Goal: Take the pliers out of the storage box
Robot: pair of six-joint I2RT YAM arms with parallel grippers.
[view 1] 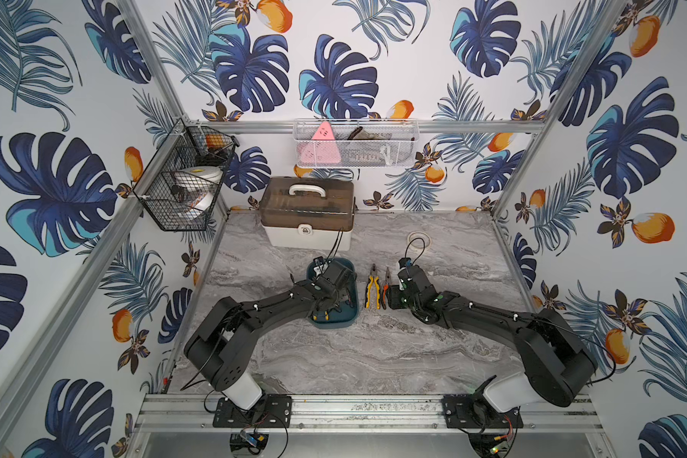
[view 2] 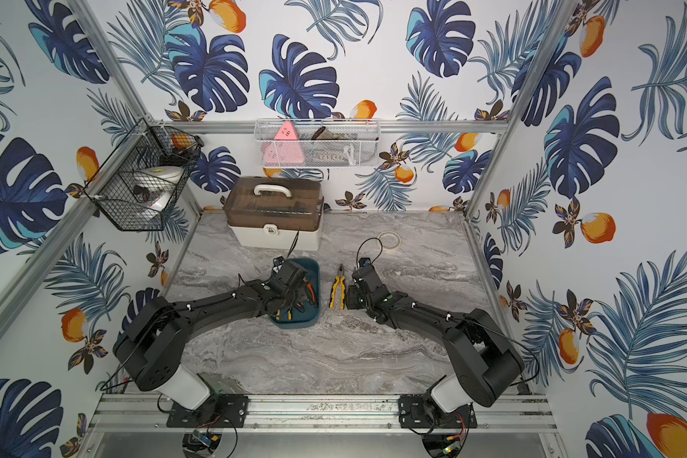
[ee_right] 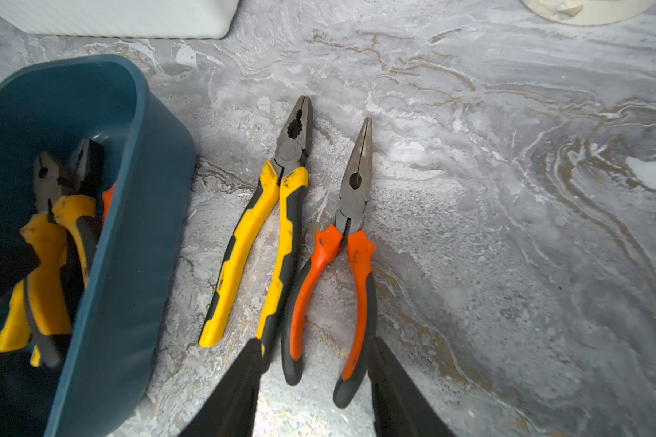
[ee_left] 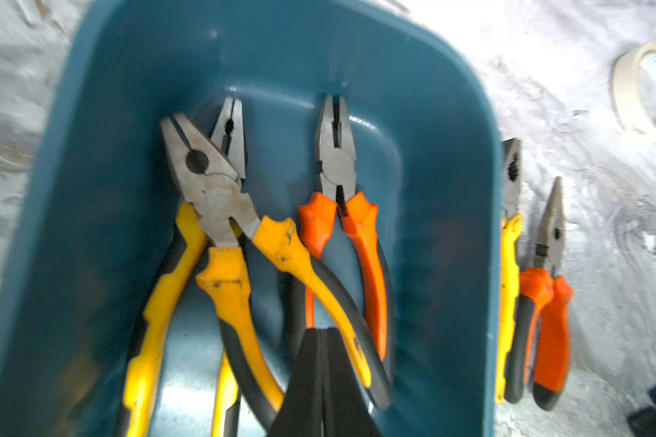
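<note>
In the left wrist view the blue storage box holds several pliers. A yellow-black pair lies on top at the left, crossing other yellow-handled pliers. Orange-black pliers lie to its right. My left gripper is inside or just above the box, shut with nothing between its fingers, near the yellow-black handles, which lie outside them. Yellow-black pliers and long-nose orange pliers lie on the table right of the box. Above their handle ends, my right gripper stands open and empty.
A case with a brown lid stands behind the box. A roll of tape lies on the table at the back right. A wire basket hangs on the back wall. Bare table extends right of the loose pliers.
</note>
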